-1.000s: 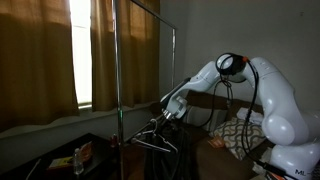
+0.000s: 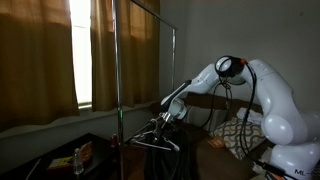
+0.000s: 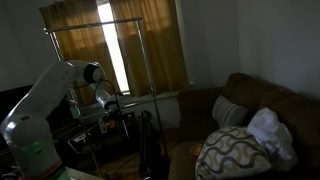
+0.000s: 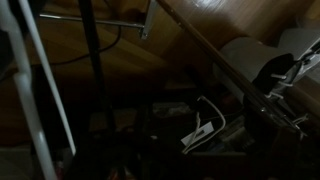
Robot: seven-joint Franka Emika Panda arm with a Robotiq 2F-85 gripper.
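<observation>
At the end of the white arm, my gripper is low beside the clothes rack, small and dark in exterior view 1. White hanger-like bars show around and below it, over a dark hanging cloth. Whether the fingers touch a bar cannot be made out. The wrist view is very dim: a white bent bar lies at lower centre, and a pale rod crosses the left side. Shadow hides the fingertips, so the width of the fingers does not show.
A metal rack post rises left of my gripper. Small items stand on a dark table at lower left. Behind the arm is a brown sofa with a patterned pillow. Curtains hang at the window.
My gripper has shifted slightly down and left over the last second. The pale bars near it sit a little differently. The rack post and table items look unmoved.
</observation>
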